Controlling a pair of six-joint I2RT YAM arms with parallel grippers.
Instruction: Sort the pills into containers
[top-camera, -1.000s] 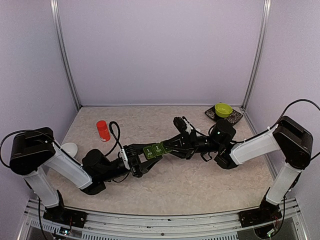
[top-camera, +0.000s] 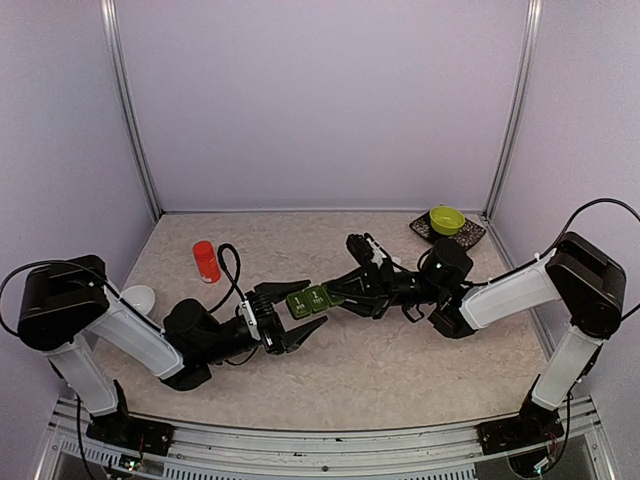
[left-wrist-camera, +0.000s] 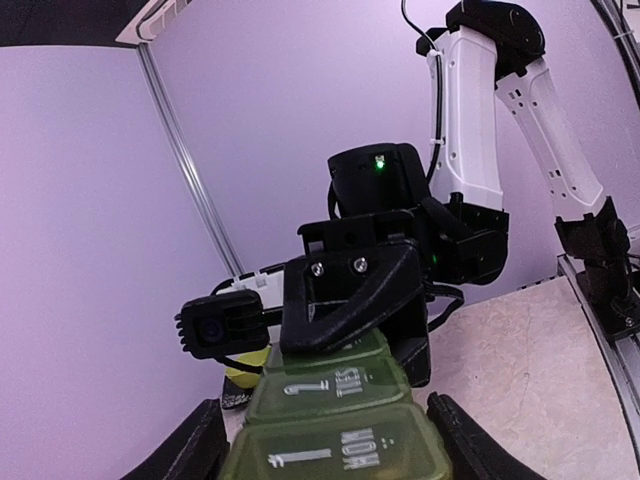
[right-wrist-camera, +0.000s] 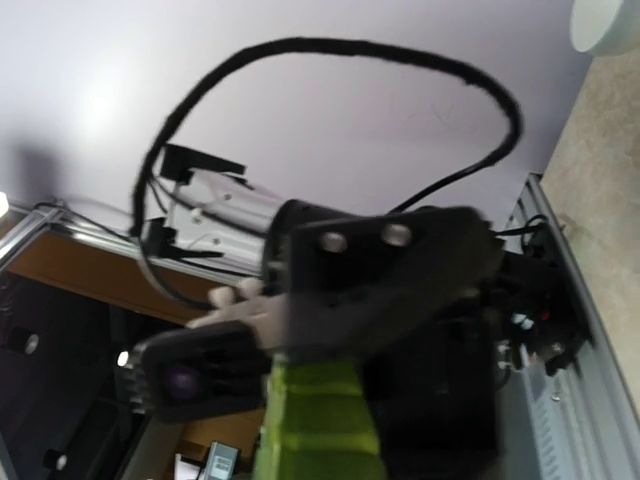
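Note:
A green segmented pill box (top-camera: 308, 301) is held in mid-air between the arms, its lidded compartments in a row (left-wrist-camera: 330, 385). My right gripper (top-camera: 346, 291) is shut on its right end; in the right wrist view the box (right-wrist-camera: 318, 425) runs out from the fingers. My left gripper (top-camera: 302, 310) has its fingers parted either side of the box's left end, open; in the left wrist view the fingertips show at the bottom, flanking the box.
A red cylinder (top-camera: 206, 262) stands back left, a white dish (top-camera: 138, 298) at the left edge. A lime bowl (top-camera: 446, 218) sits on a dark patterned tray (top-camera: 472, 236) back right. The table's front middle is clear.
The fingers of my left gripper have spread wider apart around the end of the pill box. The right arm and the box have hardly moved.

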